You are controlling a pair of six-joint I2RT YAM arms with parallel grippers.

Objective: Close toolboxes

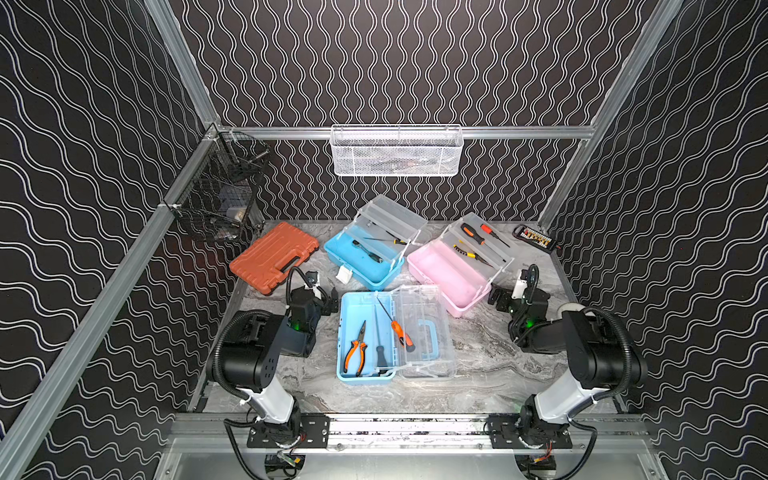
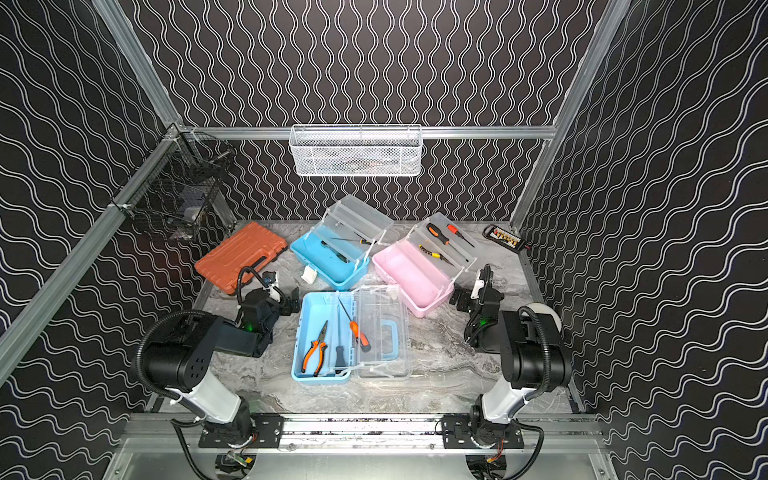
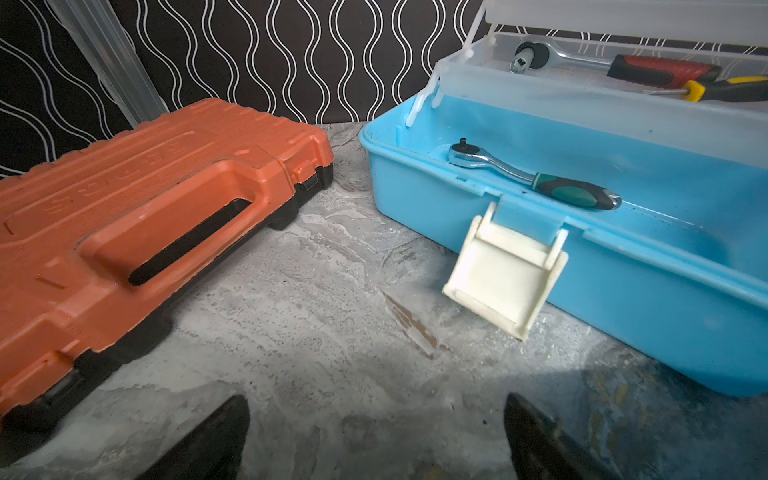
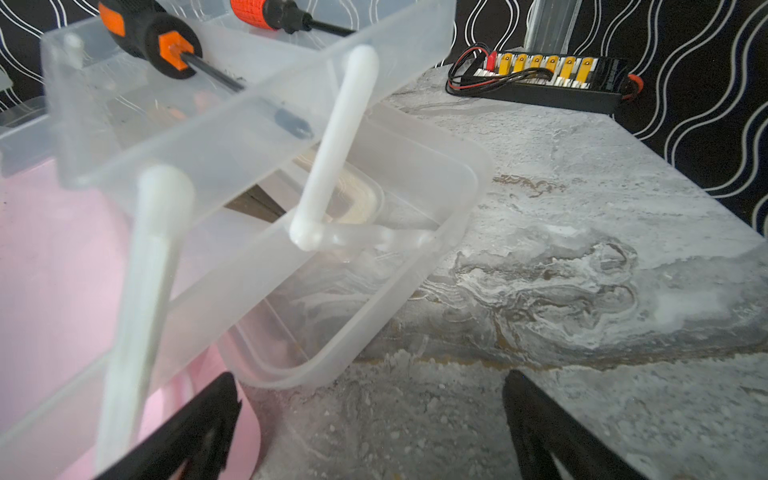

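Observation:
Three toolboxes stand open on the table. The back blue toolbox (image 3: 656, 276) has its clear lid and tray swung back, a ratchet inside and a white latch (image 3: 504, 276) hanging down its front. To its right is the pink toolbox (image 1: 442, 272), its clear lid (image 4: 360, 352) folded outward and tools in its raised tray. The front blue toolbox (image 1: 344, 332) holds pliers, its clear lid (image 1: 436, 316) laid flat to the right. My left gripper is open and empty, left of the blue boxes. Beside the pink box, my right gripper is open and empty.
An orange case (image 1: 274, 254) lies closed at the back left. A black rack of yellow-topped pieces (image 1: 533, 237) sits in the back right corner, and a white wire basket (image 1: 396, 152) hangs on the back wall. Bare table (image 1: 488, 360) shows at the front right.

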